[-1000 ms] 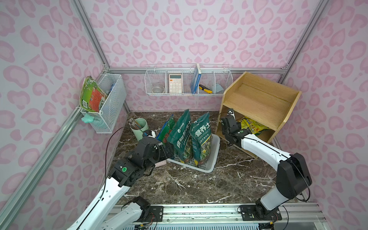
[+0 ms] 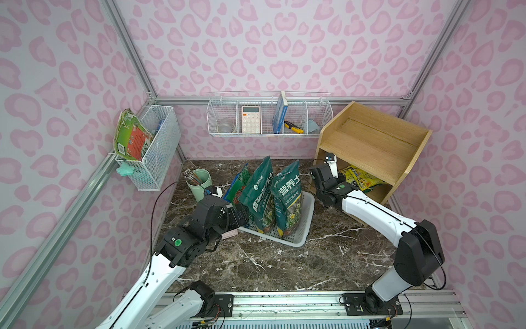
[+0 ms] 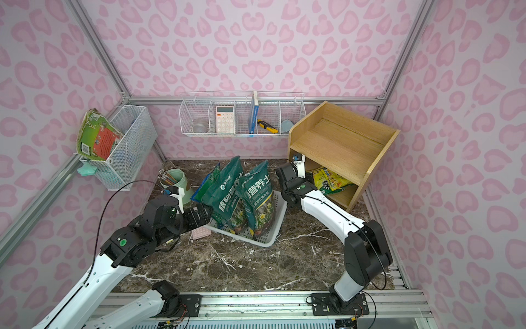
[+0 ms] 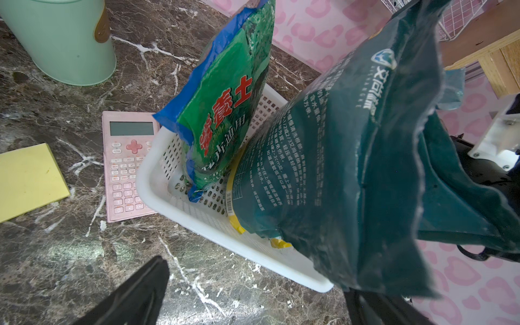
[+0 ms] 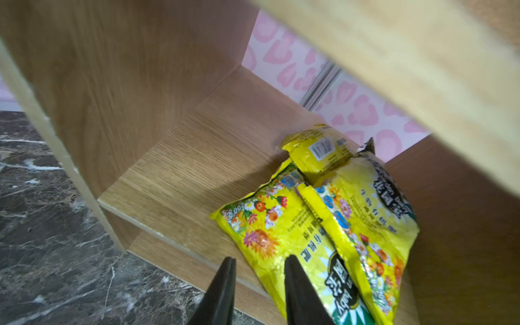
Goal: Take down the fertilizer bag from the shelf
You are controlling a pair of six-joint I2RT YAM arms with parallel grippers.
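Yellow fertilizer bags with printed flowers [image 5: 295, 233] lie on the lower board of the wooden shelf [image 5: 187, 176], seen close in the right wrist view. A second yellow bag [image 5: 373, 211] overlaps the first on the right. My right gripper is at the shelf's front opening, its fingers parted and nothing held between them. The front bag's lower part passes behind the right finger [image 5: 303, 298]. My left gripper stands open over the table, left of the white basket, with nothing in its grasp.
The white basket [image 4: 216, 224] holds upright green bags [image 2: 257, 194]. A pink calculator [image 4: 127, 178], yellow notes [image 4: 29, 181] and a green bucket [image 4: 70, 48] stand left of it. The table's front [image 2: 306, 268] is clear. The shelf's upper board [image 5: 400, 70] overhangs the yellow bags.
The right arm shifted a little left, with its gripper staying near the shelf opening. The left arm, the basket and the yellow bags look unchanged.
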